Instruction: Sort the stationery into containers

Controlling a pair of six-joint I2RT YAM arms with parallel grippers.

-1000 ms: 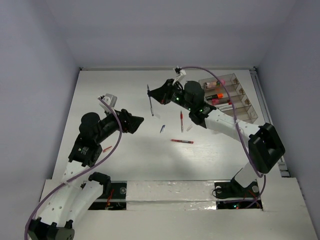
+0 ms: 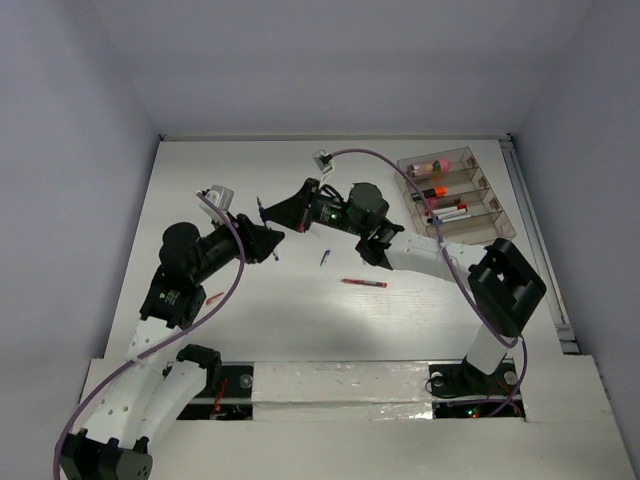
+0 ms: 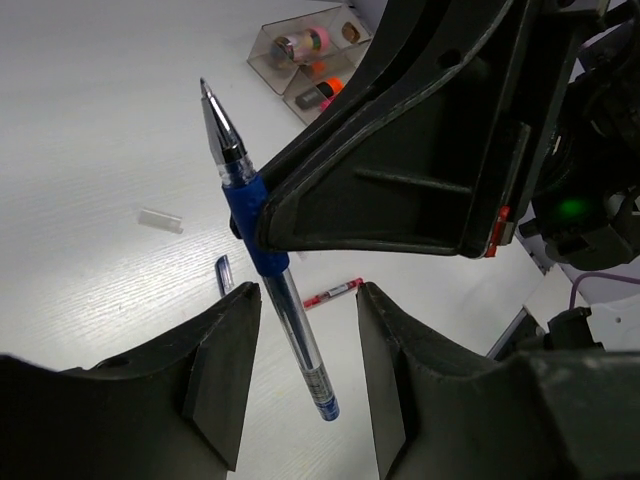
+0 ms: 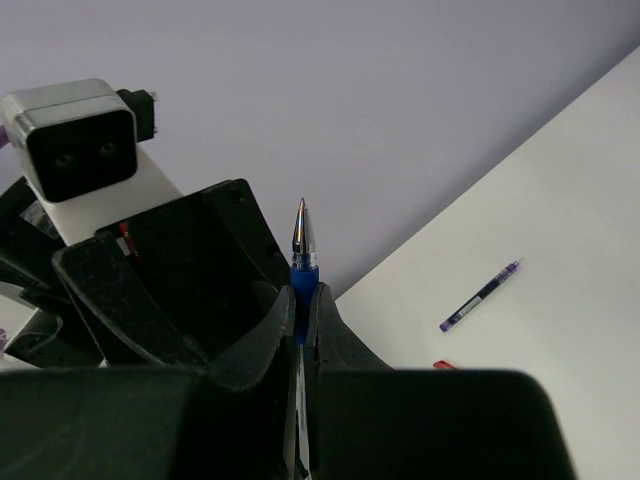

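Observation:
A clear pen with a blue grip (image 3: 268,235) hangs steeply tilted above the table, tip up. My right gripper is shut on it at the blue part. In the left wrist view, the pen's lower barrel (image 3: 295,325) reaches down between the parted fingers of my left gripper; it shows clear space toward the right finger. A red pen (image 2: 364,283) lies on the table, and a small blue item (image 2: 325,257) lies nearby. The clear organiser (image 2: 472,232) at the back right holds several markers in its compartments.
A small red item (image 2: 214,298) lies beside the left arm. A small pale piece (image 3: 160,220) also rests on the table. The two grippers are very close together; the front middle of the table is clear.
My right gripper has carried the pen leftward and toward the front to the left gripper, which has barely moved. In the top view, the right arm now covers a red pen that was in sight a second ago.

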